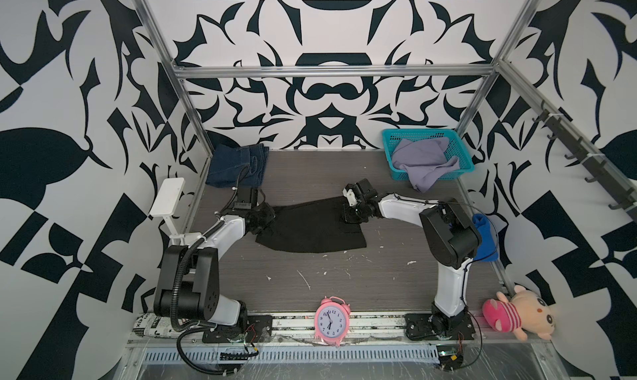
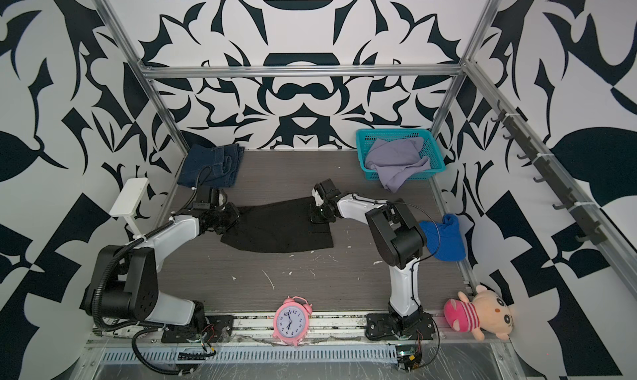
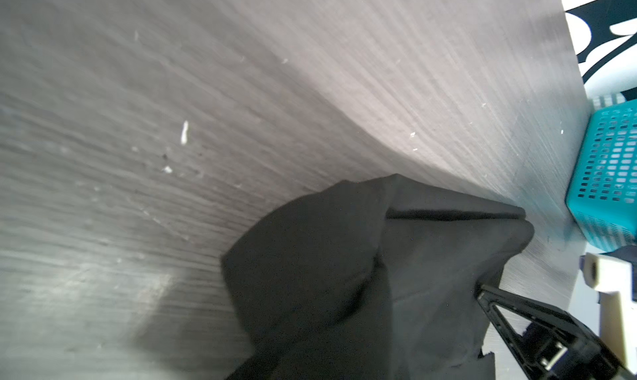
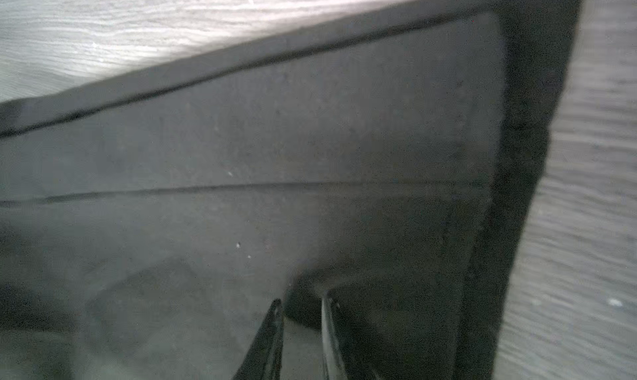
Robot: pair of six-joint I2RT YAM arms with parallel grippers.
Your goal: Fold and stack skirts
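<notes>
A black skirt (image 1: 305,227) lies spread across the middle of the dark table (image 1: 305,167). My left gripper (image 1: 265,219) is at its left end, shut on the cloth; in the left wrist view the folds are bunched, the fingertips hidden. My right gripper (image 1: 348,212) is shut on the skirt (image 4: 265,127) at its right part, fingertips low against the cloth in the right wrist view. Folded denim (image 1: 235,164) lies at the back left corner. A teal basket (image 1: 391,147) at the back right holds lilac fabric (image 1: 421,157).
A blue cloth (image 2: 444,244) lies at the right edge. A pink alarm clock (image 1: 331,320) stands at the front edge, a plush toy (image 1: 521,313) at front right. The table is otherwise clear behind and in front of the skirt.
</notes>
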